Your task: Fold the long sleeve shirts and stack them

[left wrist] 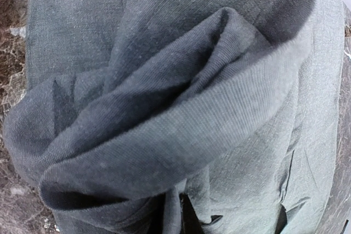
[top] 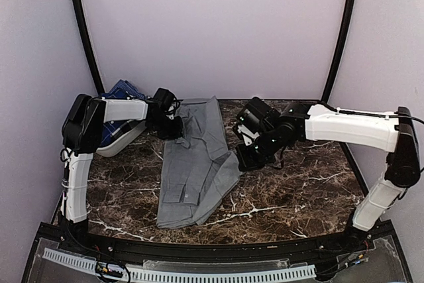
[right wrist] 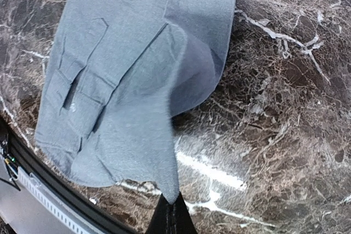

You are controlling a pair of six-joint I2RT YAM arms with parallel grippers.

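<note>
A grey long-sleeve shirt lies spread on the marble table, with bunched folds under my left gripper. In the left wrist view that gripper is mostly buried in cloth at the bottom edge, shut on the fabric. My right gripper holds a lifted flap of the shirt at its tip, raised off the table on the shirt's right side, the fingers shut on it.
A white bin with blue checked cloth stands at the back left, beside my left arm. The marble table is clear on the right.
</note>
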